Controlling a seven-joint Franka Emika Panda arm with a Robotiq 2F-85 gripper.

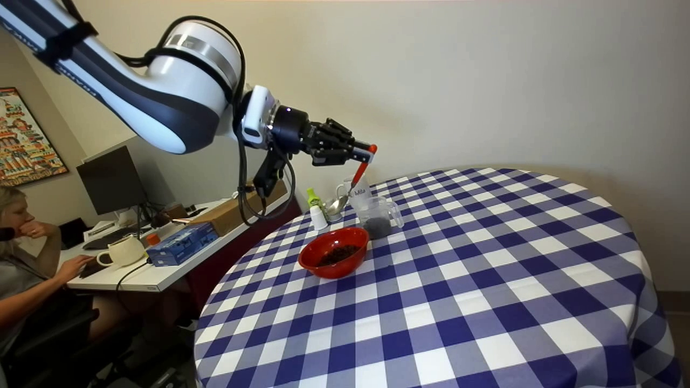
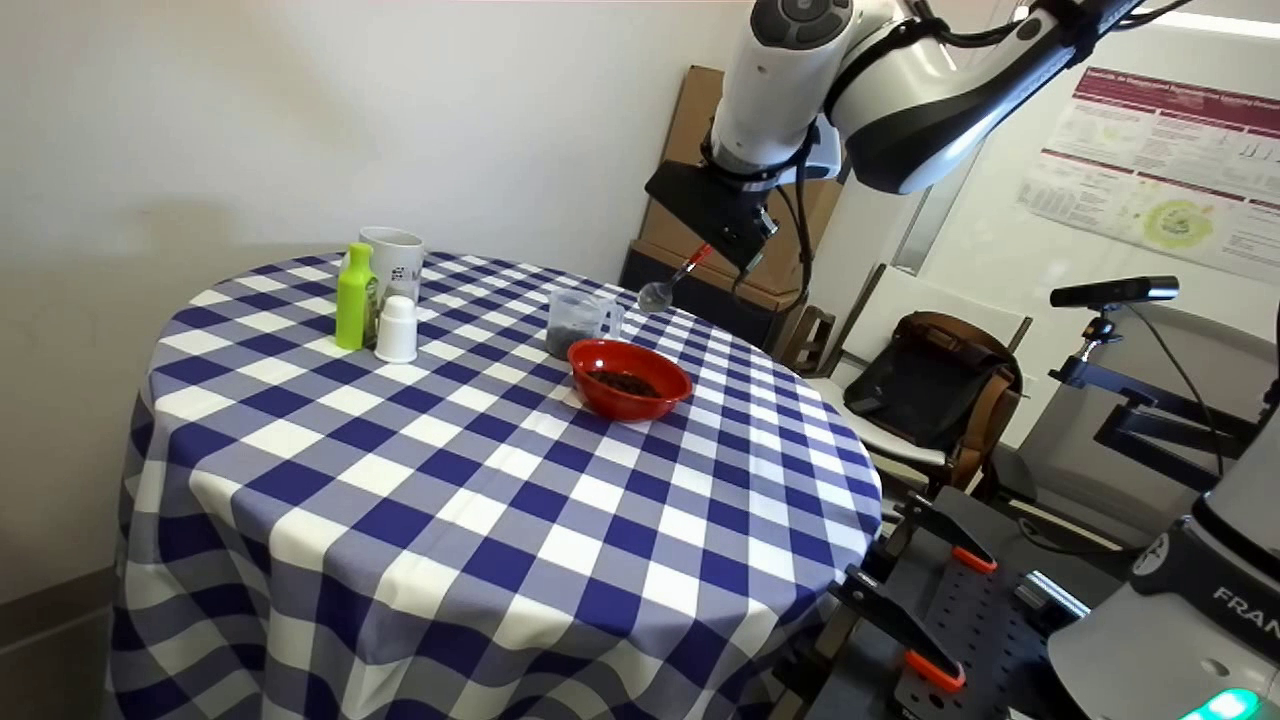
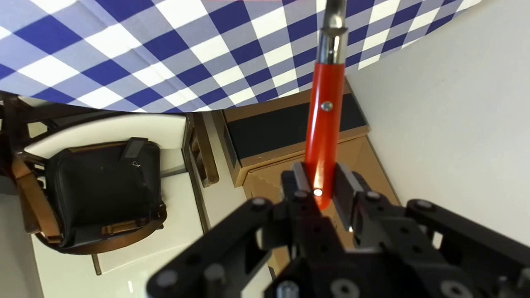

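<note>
A spoon with a red handle [image 3: 325,119] is pinched near the end of its handle by my gripper. In exterior view 1 the gripper [image 1: 370,152] is up above the far left part of the table, and the spoon's metal bowl [image 1: 336,206] hangs down. The spoon's metal bowl [image 2: 655,296] is seen clear of the table in exterior view 2. Below it stands a red bowl [image 1: 334,253] with dark bits inside. A clear measuring jug [image 1: 379,215] holding dark stuff is beside the red bowl. Whether the spoon carries anything cannot be made out.
On the table stand a white mug [image 2: 393,258], a green bottle [image 2: 355,298] and a white shaker [image 2: 397,330], apart from the jug in exterior view 2. The checkered tablecloth [image 1: 491,278] is bare over its near and right parts. A wall runs along the back.
</note>
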